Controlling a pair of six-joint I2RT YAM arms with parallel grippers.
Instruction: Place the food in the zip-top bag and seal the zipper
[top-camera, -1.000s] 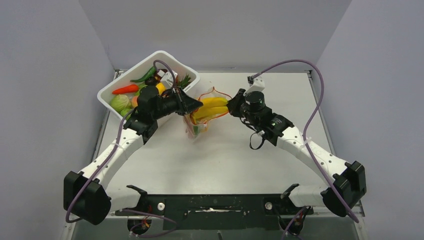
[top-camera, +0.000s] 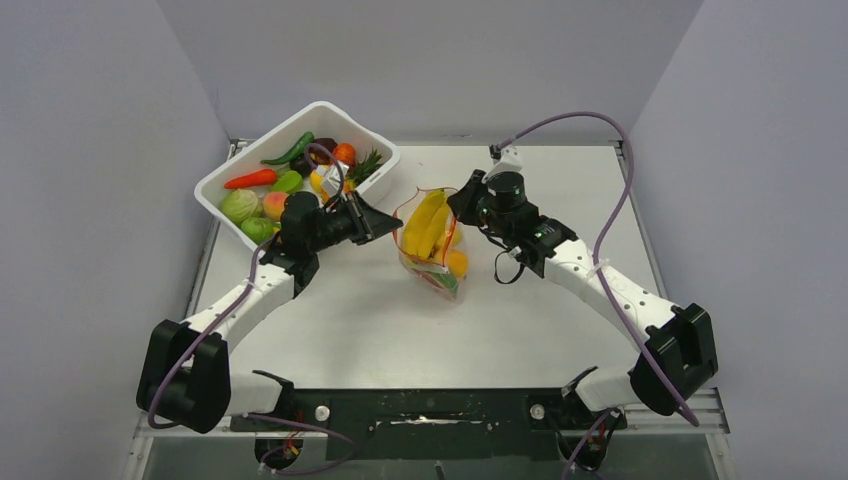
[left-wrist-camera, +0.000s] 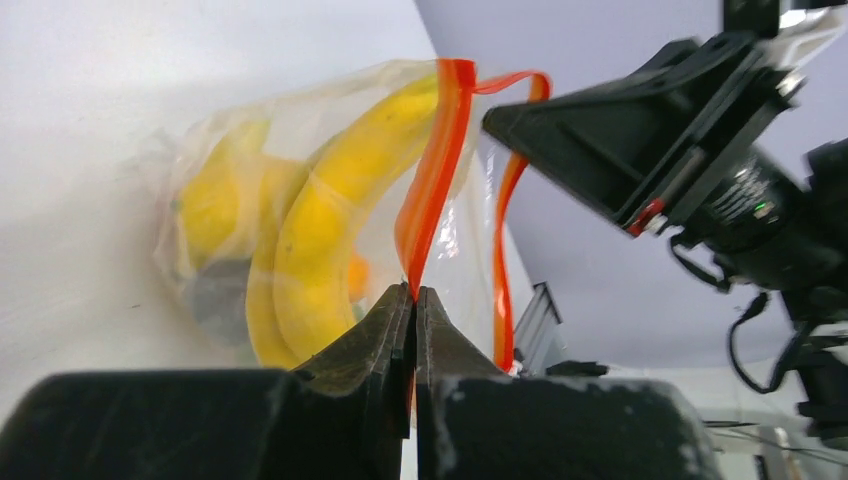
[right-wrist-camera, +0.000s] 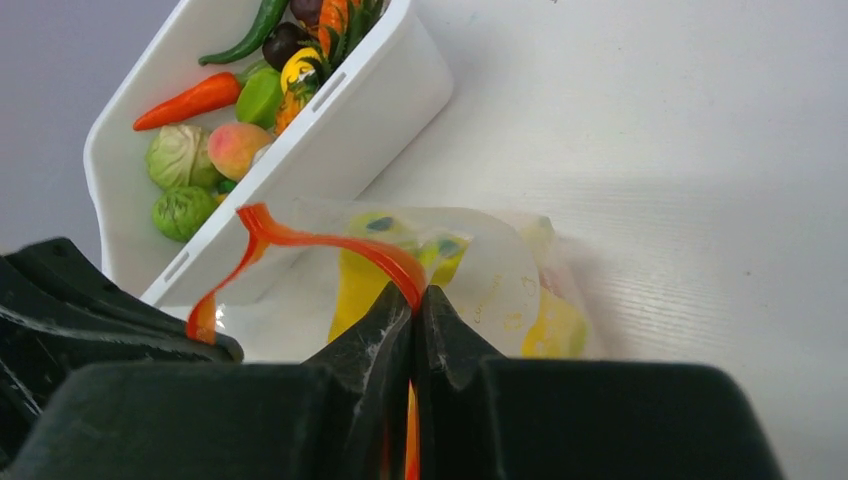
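Observation:
A clear zip top bag (top-camera: 447, 284) with an orange zipper rim hangs between my two grippers, its mouth spread wide. Inside lie bananas (top-camera: 424, 222), with an orange fruit (top-camera: 457, 263) lower down. My left gripper (top-camera: 399, 224) is shut on the left side of the rim; in the left wrist view the orange zipper strip (left-wrist-camera: 436, 180) runs in between its fingertips. On the opposite side my right gripper (top-camera: 452, 209) is shut on the rim too, and the right wrist view shows the strip (right-wrist-camera: 385, 257) pinched there.
A white bin (top-camera: 220, 180) of toy produce stands at the back left, close to the left arm. Much of the white table (top-camera: 400, 345) is bare in front of the bag and to its right.
The left gripper has moved slightly toward the front. The bag's lower end has swung from left to right. My right gripper shifted slightly left.

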